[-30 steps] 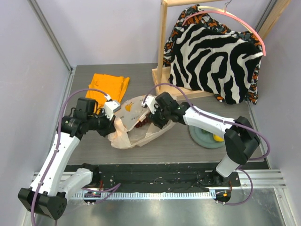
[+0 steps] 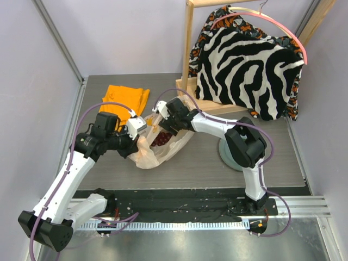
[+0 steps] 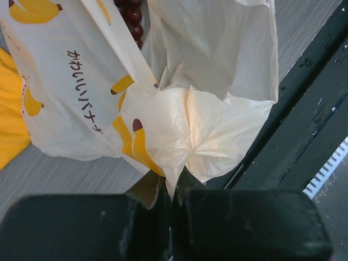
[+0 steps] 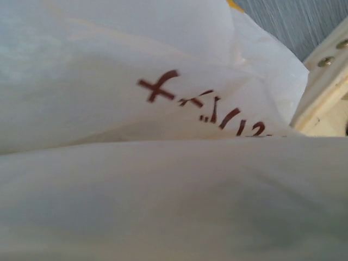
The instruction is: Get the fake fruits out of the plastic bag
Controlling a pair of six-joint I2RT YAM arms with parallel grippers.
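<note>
A white plastic bag (image 3: 217, 49) with banana prints lies mid-table, its mouth spread open. My left gripper is shut on the gathered film of its near left edge. Inside the bag are dark red grapes (image 2: 161, 138), partly showing also in the left wrist view as red grapes (image 3: 130, 19). In the top view my right gripper (image 2: 167, 130) reaches into the bag beside the grapes. Bag film fills the right wrist view and hides the fingers there, so whether the right one is open or shut does not show.
A green plate (image 2: 229, 156) sits to the right, mostly under the right arm. Orange cloth (image 2: 128, 98) lies at the back left. Behind stands a wooden rack (image 2: 187, 84) with a zebra-pattern cloth hanging from it, close to the bag's far edge.
My right gripper has moved left and deeper over the grapes, its arm swinging across the plate. The bag's right side has shifted toward the left and back. My left gripper moved slightly right.
</note>
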